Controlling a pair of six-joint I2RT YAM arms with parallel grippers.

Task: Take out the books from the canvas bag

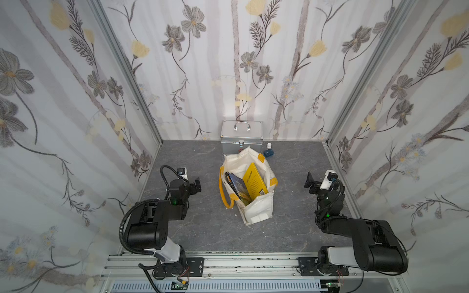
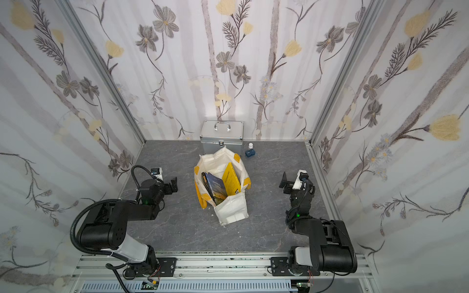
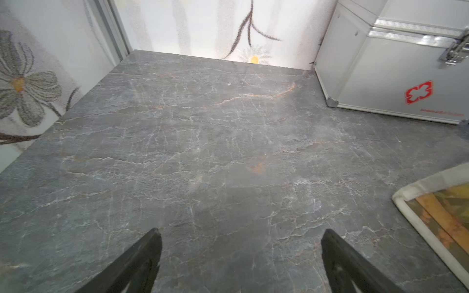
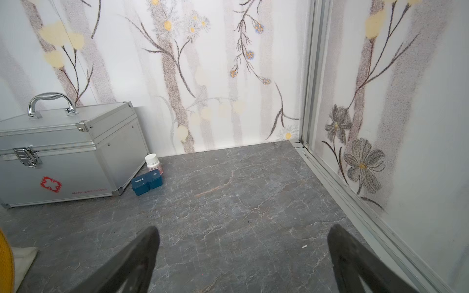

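Observation:
A white canvas bag (image 1: 259,211) with yellow handles stands open-mouthed at the middle of the table. Inside it lean a yellow book (image 1: 255,181) on the right and a book with a blue-grey cover (image 2: 216,185) on the left. A dark spine (image 2: 207,186) shows beside the latter; the books' lower parts are hidden in the bag. Left of the bag, apart from it, my left gripper (image 1: 195,186) is open and empty. My right gripper (image 1: 312,184) stands open over bare table to the right, with nothing between its fingers.
Close behind the bag is a silver metal case (image 2: 221,132) with a handle. A white-capped bottle (image 4: 153,162) and small blue boxes (image 4: 147,181) sit at its right. Grey table is free on both sides; patterned walls enclose the back and sides.

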